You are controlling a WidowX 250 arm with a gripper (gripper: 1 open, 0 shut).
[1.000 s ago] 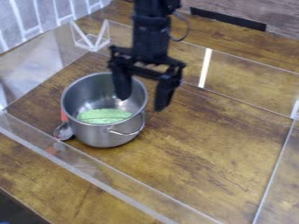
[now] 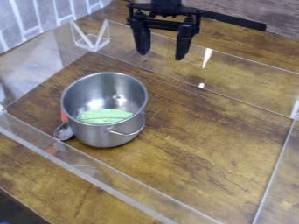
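Observation:
My black gripper point(image 2: 163, 42) is at the top centre, above the back of the work area, open with nothing between its fingers. A steel pot point(image 2: 124, 123) with a wire handle stands at the left of the wooden table, holding a pale green oblong object point(image 2: 104, 115). A metal spoon-like item point(image 2: 63, 131) with some red beside it lies against the pot's left side, partly hidden by it.
Clear acrylic walls point(image 2: 145, 199) border the wooden surface point(image 2: 222, 157). The middle and right of the surface are clear. A white rack point(image 2: 24, 17) is at the top left.
My gripper has moved up and back, away from over the pot to the top of the view. The pot and the green object look unmoved.

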